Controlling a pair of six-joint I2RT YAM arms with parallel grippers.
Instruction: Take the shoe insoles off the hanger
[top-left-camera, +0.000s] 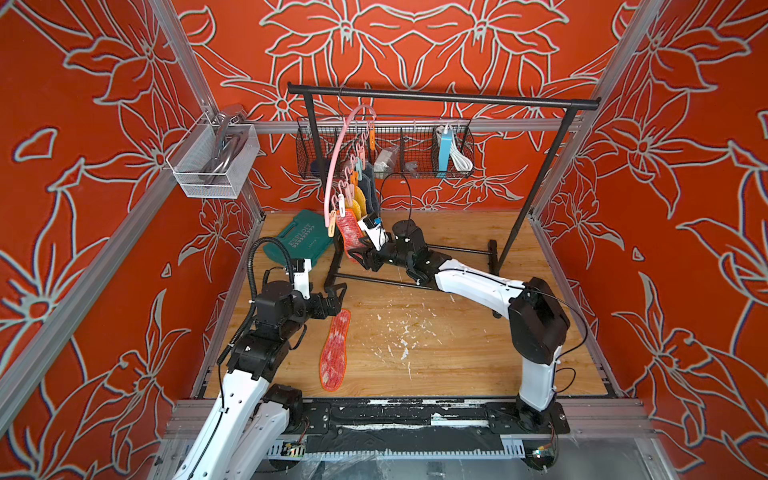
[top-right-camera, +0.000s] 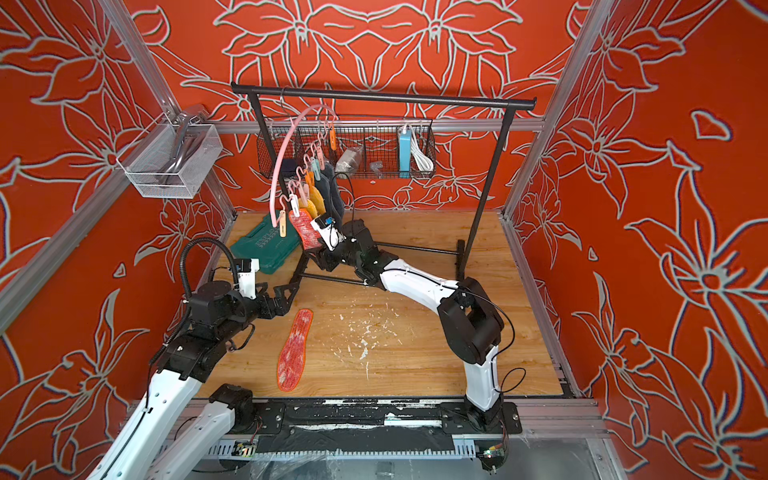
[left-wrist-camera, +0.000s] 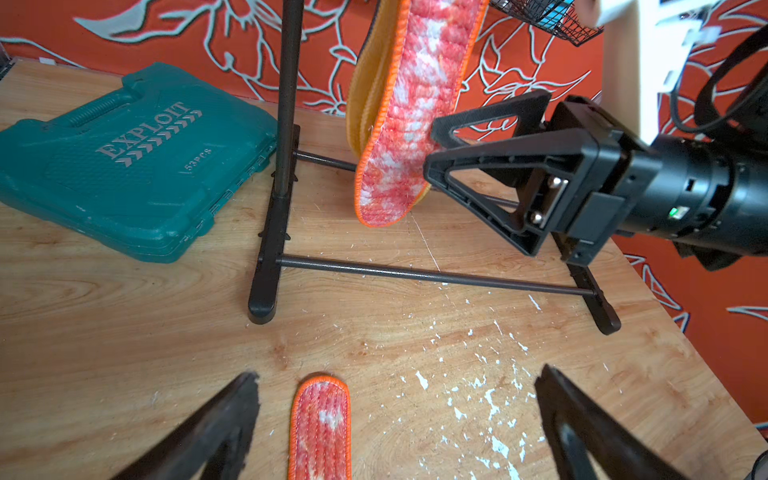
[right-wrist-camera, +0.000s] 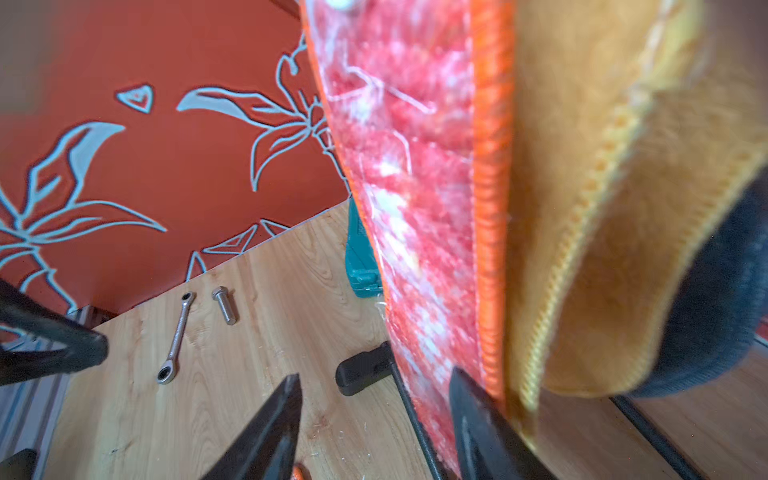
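Note:
A pink hanger (top-right-camera: 285, 141) with clips holds a red patterned insole (left-wrist-camera: 404, 136), yellow insoles (right-wrist-camera: 592, 240) and dark ones (right-wrist-camera: 696, 304) behind it. My right gripper is open at the red hanging insole's edge, its fingertips close against it. Another red insole (top-left-camera: 335, 349) lies on the table below. My left gripper stands open above the front-left table, apart from the hanger, with nothing between its fingers.
The black rack (left-wrist-camera: 288, 96) spans the back, its feet on the table. A green toolbox (left-wrist-camera: 136, 184) lies left of it. A wire basket (top-left-camera: 212, 164) hangs on the left. The front right table is clear apart from white flakes.

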